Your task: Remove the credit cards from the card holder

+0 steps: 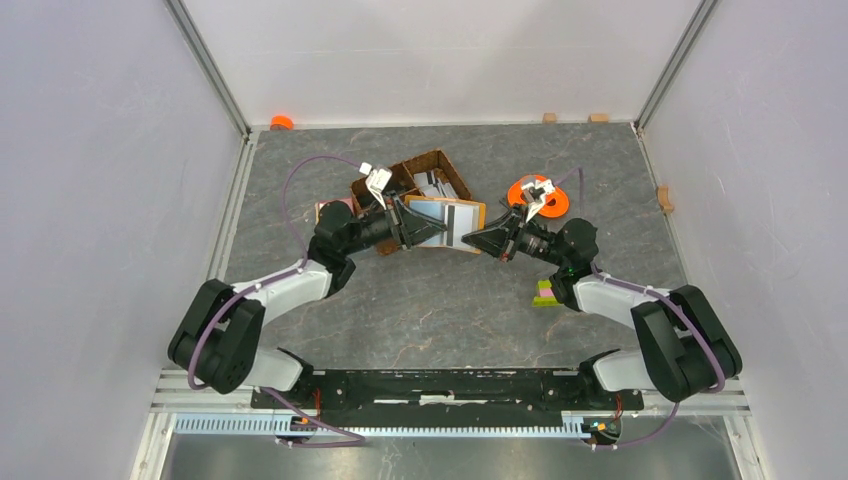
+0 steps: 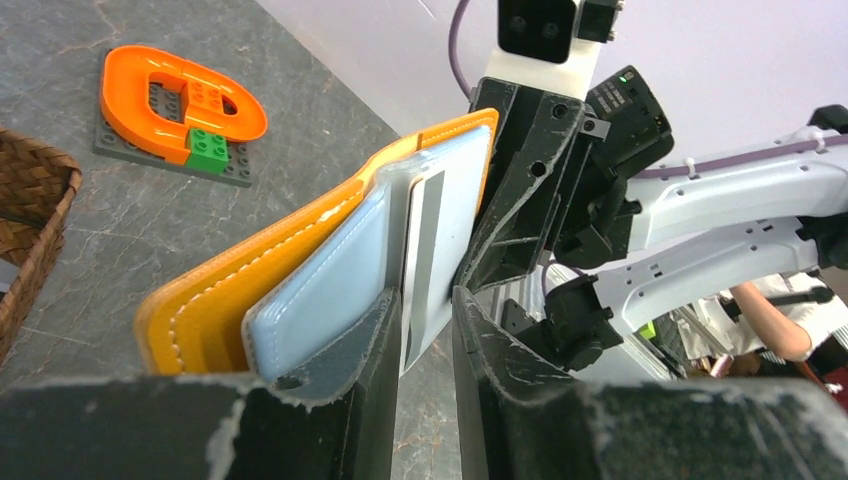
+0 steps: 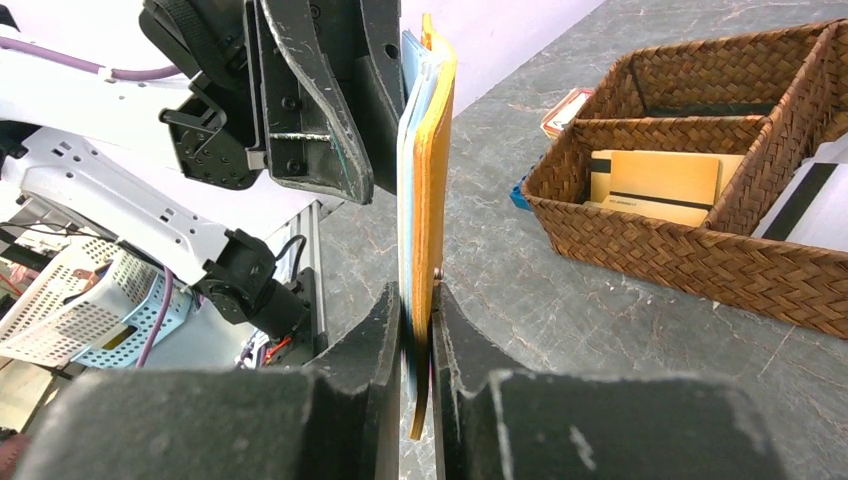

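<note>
An orange card holder [image 2: 250, 260] with light blue inner sleeves and white cards [image 2: 425, 250] is held upright between my two grippers, above the table. My right gripper has the holder between its fingers at its near edge, seen edge-on in the right wrist view. My left gripper has its fingertips at the white card in the inner sleeve, parted around it; whether they press on it is unclear.
A woven basket [image 3: 680, 270] with compartments of cards stands behind the holder. An orange ring toy on a grey plate [image 2: 130, 150] lies back right. The front of the table [image 1: 430, 320] is clear but for a small green and pink block on the right.
</note>
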